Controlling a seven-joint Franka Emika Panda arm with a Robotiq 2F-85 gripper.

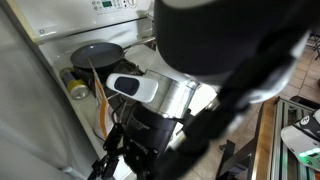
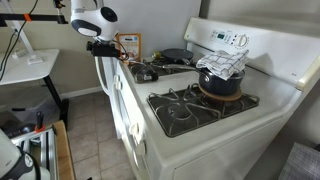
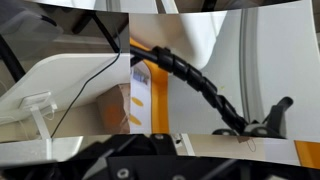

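An orange-edged white packet or sheet (image 2: 129,44) stands upright at the stove's far end; which of the two it is, I cannot tell. In exterior view 1 much of the packet (image 1: 100,100), white with an orange strip, shows beside my arm. My gripper (image 1: 122,158) hangs low in front of the stove, its dark fingers apart, holding nothing that I can make out. Part of the orange-and-white packet (image 3: 144,95) appears behind a black cable in the wrist view, above the gripper's dark body along the bottom edge.
A black pan (image 1: 96,55) and a can (image 1: 76,87) are at the stove's back. A dark pot (image 2: 220,85) with a cloth over it stands on the nearer stove top (image 2: 170,82). Bare floor (image 2: 97,130) lies in front.
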